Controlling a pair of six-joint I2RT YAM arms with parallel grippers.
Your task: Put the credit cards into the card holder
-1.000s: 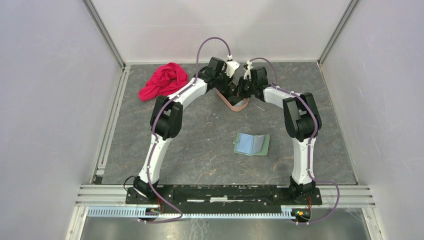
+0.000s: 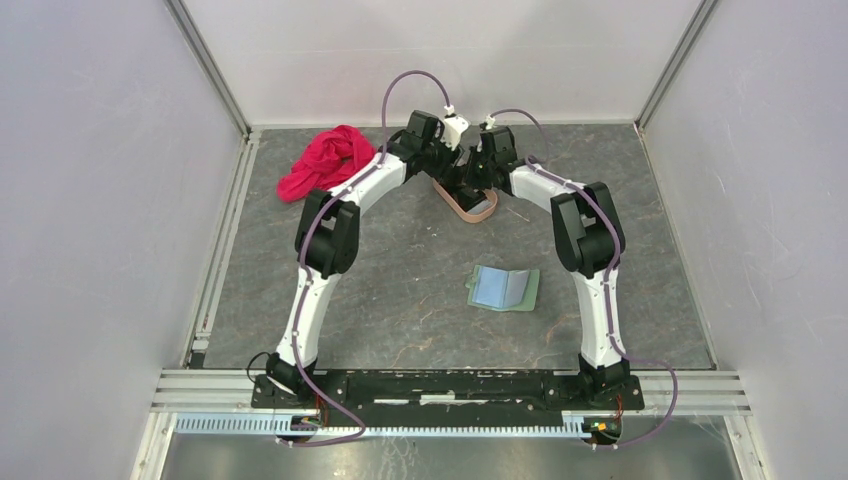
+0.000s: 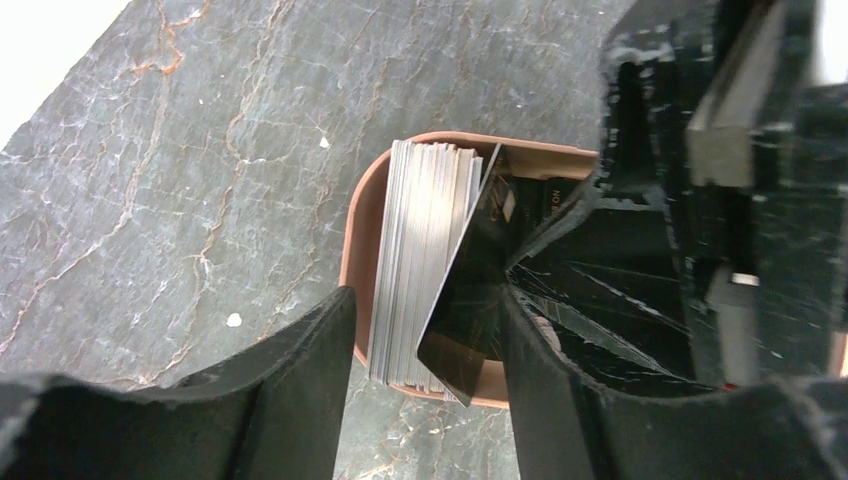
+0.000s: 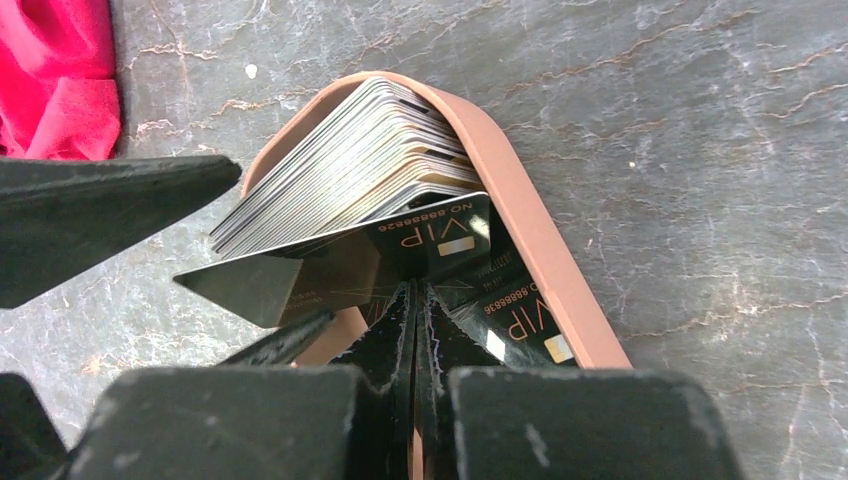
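Observation:
The pink card holder [image 2: 468, 216] [image 4: 540, 230] sits at the back middle with a stack of pale-edged cards [image 3: 418, 260] [image 4: 345, 160] at one end and black VIP cards [image 4: 515, 320] lying in it. One black card [image 3: 465, 290] [image 4: 330, 255] leans against the stack. My left gripper is open above the holder, its fingers apart near that leaning card. My right gripper is shut, its tips at the leaning card's lower edge, with nothing clearly between them.
A red cloth [image 2: 325, 165] lies left of the holder. A green pad [image 2: 530, 290] with blue and grey pieces lies at the front right. Bare table surrounds them. Both arms crowd over the holder.
Over the last second both arms have shifted slightly leftward in the top view. The holder, cloth and pad have stayed in place.

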